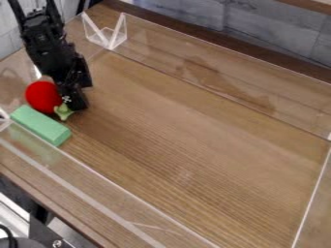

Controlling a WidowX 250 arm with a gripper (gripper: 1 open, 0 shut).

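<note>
My black gripper [60,89] is at the upper left of the camera view, reaching down over the left part of the wooden table. Just below it, at its fingers, lies a red rounded object [43,96] with a small light green part [64,108]. A mint green block [41,126] lies just below the red object. The fingers are dark and partly hidden, so whether they are open or shut, or hold anything, is unclear.
The wooden table [195,136] is clear across the middle and right. A white wire or frame object [108,29] stands at the upper left, behind the gripper. A dark grey wall runs along the top right.
</note>
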